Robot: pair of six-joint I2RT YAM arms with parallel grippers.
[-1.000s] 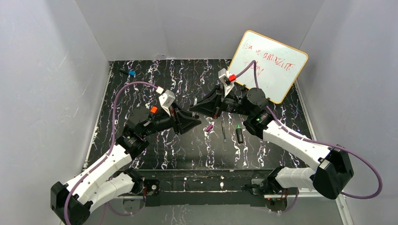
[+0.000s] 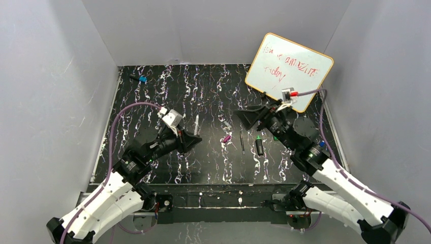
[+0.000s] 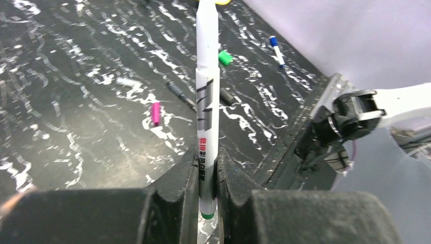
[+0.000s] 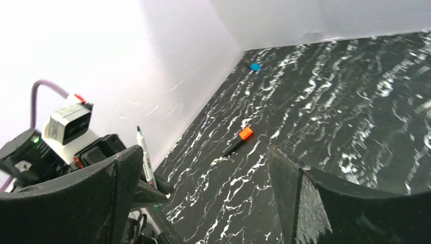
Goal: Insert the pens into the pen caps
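A white pen (image 3: pixel 207 127) with a green end stands upright in my left gripper, which is shut on it; it also shows left of centre in the top view (image 2: pixel 196 123). My right gripper is open and empty, raised to the right of it. On the table lie a pink cap (image 3: pixel 155 113), a dark pen (image 3: pixel 180 95), a black marker (image 2: pixel 259 147), a green cap (image 3: pixel 225 57), a blue-capped pen (image 3: pixel 277 51) and a pale piece (image 3: pixel 128 82).
A whiteboard (image 2: pixel 288 66) covers the back right. An orange-capped marker (image 4: pixel 239 140) and a blue-capped marker (image 2: pixel 138 78) lie on the left side. Grey walls bound the table; its middle back is fairly clear.
The two grippers have moved apart: my left one went left and down with the pen, my right one went right, away from the pen, and is now open.
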